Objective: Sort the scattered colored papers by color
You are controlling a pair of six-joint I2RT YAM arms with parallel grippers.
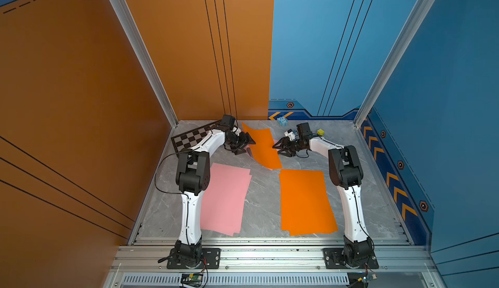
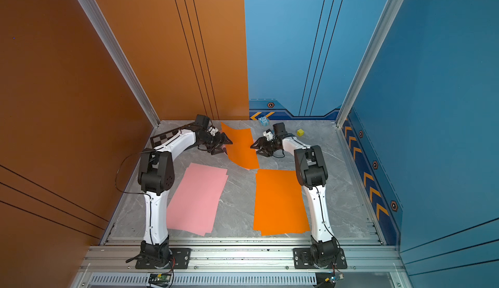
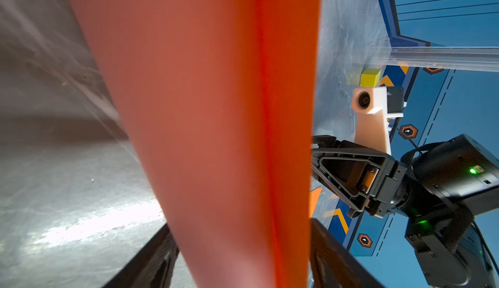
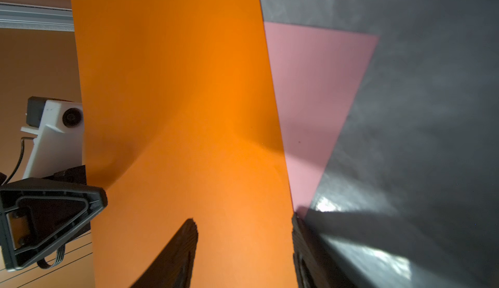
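An orange sheet [image 1: 262, 145] lies bent, its left part raised, between the two grippers at the back middle. In the right wrist view a pink sheet [image 4: 319, 95] shows beneath its edge. My left gripper [image 1: 247, 145] is at its left edge, close around the curved paper; in the left wrist view the sheet fills the space between the blurred fingers. My right gripper stands open at the orange sheet's right edge, fingertips over or on the paper. Pink papers [image 2: 195, 199] lie stacked front left; orange papers [image 2: 280, 202] lie stacked front right.
A light blue cube [image 2: 263, 121] and a yellow cube [image 2: 300, 132] sit at the back right. A checkered board [image 1: 187, 140] lies at the back left. Bare grey table separates the two front stacks.
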